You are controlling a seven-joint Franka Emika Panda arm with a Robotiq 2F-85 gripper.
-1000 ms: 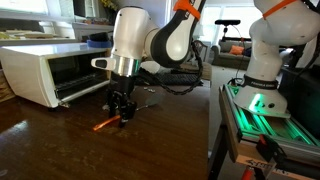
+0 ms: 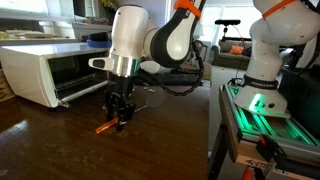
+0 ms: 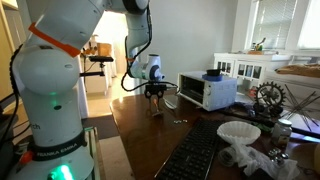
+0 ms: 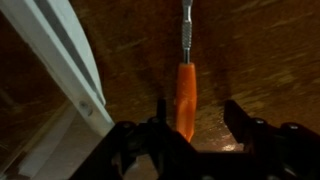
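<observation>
A tool with an orange handle (image 4: 186,100) and a thin metal shaft (image 4: 187,35) lies on the dark wooden table. In the wrist view the handle runs down between the dark fingers of my gripper, closer to the left finger, with gaps on both sides. The fingers stand partly open. From exterior view 1, my gripper (image 2: 118,108) is low over the table, and an orange end (image 2: 106,126) pokes out beside its fingers. Exterior view 2 shows the gripper (image 3: 155,100) far off, too small for detail.
A white toaster oven (image 2: 60,75) stands behind the gripper. Exterior view 2 also shows a black keyboard (image 3: 188,152), a white bowl (image 3: 239,133) and crumpled clear plastic (image 3: 262,160). In front of the gripper the table (image 2: 130,155) is bare.
The arm has stayed nearly in place over the last second, with only a slight shift at the gripper. Slightly less of the orange handle shows beside the fingers now.
</observation>
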